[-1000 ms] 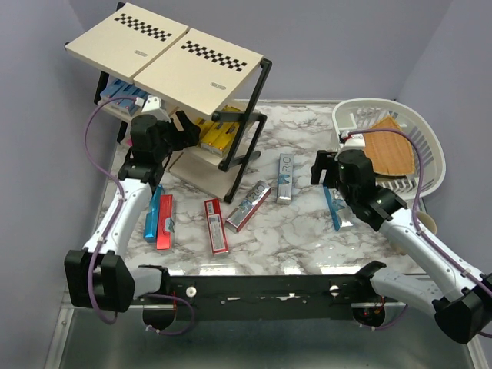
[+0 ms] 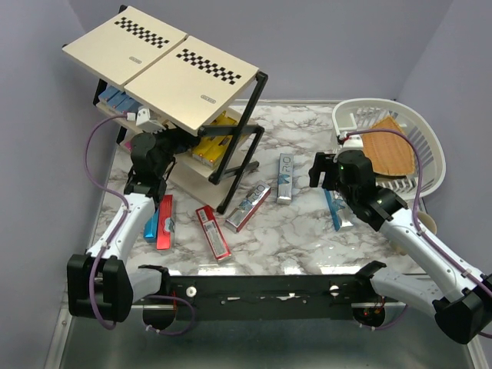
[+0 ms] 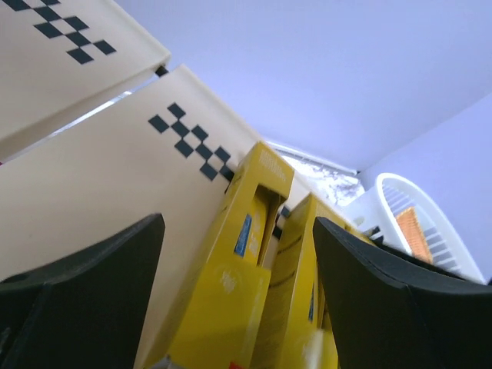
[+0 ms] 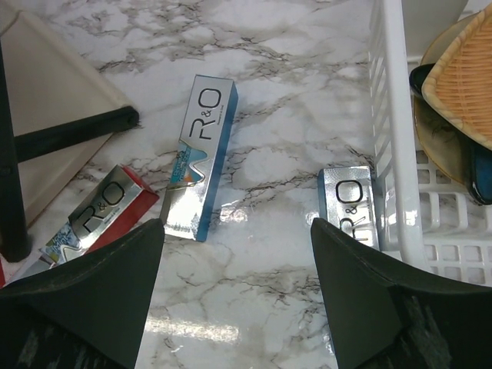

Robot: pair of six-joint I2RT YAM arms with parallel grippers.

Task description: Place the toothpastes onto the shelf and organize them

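Observation:
My left gripper [image 2: 181,140] is open at the shelf's front, partly under the top board. In the left wrist view, yellow toothpaste boxes [image 3: 223,304] stand between and beyond its spread fingers; contact cannot be told. Blue boxes [image 2: 117,100] sit at the left of the shelf [image 2: 192,77]. On the table lie a red-and-white box [image 2: 213,233] against the shelf leg, a silver-and-red one [image 2: 248,206], a silver-blue one [image 2: 285,178], a red one [image 2: 165,223] and a blue one [image 2: 151,224]. My right gripper [image 2: 323,170] hovers, open and empty, over another silver-blue box [image 4: 350,204].
A white basket [image 2: 432,165] holding a woven tan tray [image 2: 388,147] stands at the right. Black shelf legs [image 2: 239,146] rise close to my left gripper's right side. Marble tabletop [image 2: 284,238] is free in the middle front.
My left gripper has moved right and farther beneath the top board. The shelf has shifted slightly left and forward, and the red-and-white box with it, now tilted more. My right arm is nearly still.

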